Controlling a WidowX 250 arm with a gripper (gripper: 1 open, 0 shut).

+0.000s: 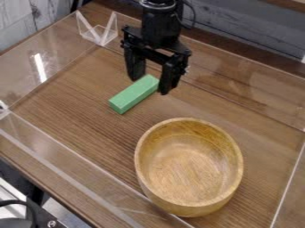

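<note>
My gripper (155, 58) is a black mechanism hanging from the top centre of the camera view, its two sides spread apart and open. Just below it and a little left lies a green rectangular block (134, 94) on the wooden floor. Whether the gripper touches the block cannot be told; nothing shows held in it.
A large, empty tan bowl (188, 165) takes up the lower middle. A clear plastic V-shaped piece (102, 31) stands at the upper left. Black cables show at the bottom-left corner. The floor to the right and left is clear.
</note>
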